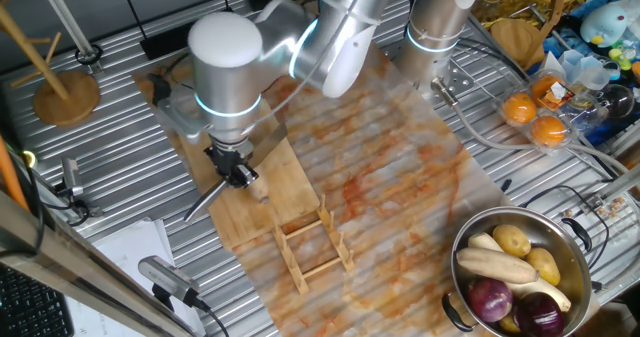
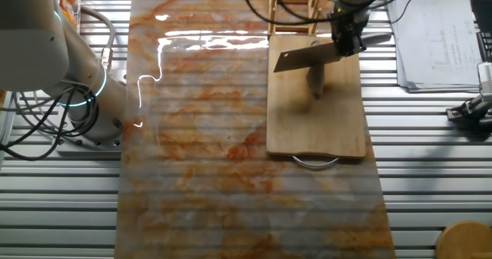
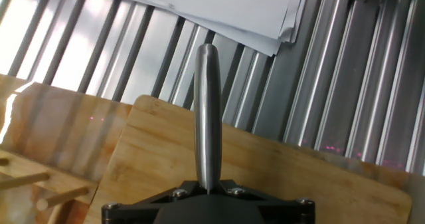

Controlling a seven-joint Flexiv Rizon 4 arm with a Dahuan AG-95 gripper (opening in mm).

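My gripper (image 2: 347, 45) is shut on a knife. Its broad metal blade (image 2: 307, 57) juts out on one side, and the steel handle (image 3: 208, 117) on the other. In exterior view 1 the gripper (image 1: 236, 167) hangs over the wooden cutting board (image 1: 240, 217), with the blade (image 1: 271, 145) pointing up and right. A small elongated pale brown item (image 2: 316, 82), perhaps a vegetable, lies on the board, partly under the blade in exterior view 2. Whether blade and item touch, I cannot tell. The fingertips are hidden in the wrist view.
A wooden rack (image 1: 301, 270) stands against the board's near end. A steel pot (image 1: 468, 307) holding potatoes, other pale vegetables and purple ones sits at lower right. Papers (image 2: 430, 44) lie beside the board. The marbled mat (image 2: 200, 136) has broad clear room.
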